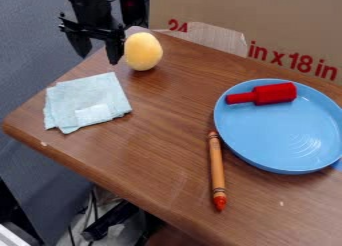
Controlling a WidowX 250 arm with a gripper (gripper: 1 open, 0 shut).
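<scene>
My black gripper [94, 38] hangs at the top left, above the table's back edge and just left of a pale yellow egg-shaped object [143, 51]; whether its fingers are open or shut is unclear. A folded light-blue cloth [84, 102] lies on the left of the table. A blue plate [287, 140] on the right holds a red cylindrical object [261, 94] with a thin handle. An orange crayon [217, 172] lies on the wood left of the plate.
A cardboard box [254, 25] stands along the back. The middle and front-left of the wooden table [147, 160] are bare.
</scene>
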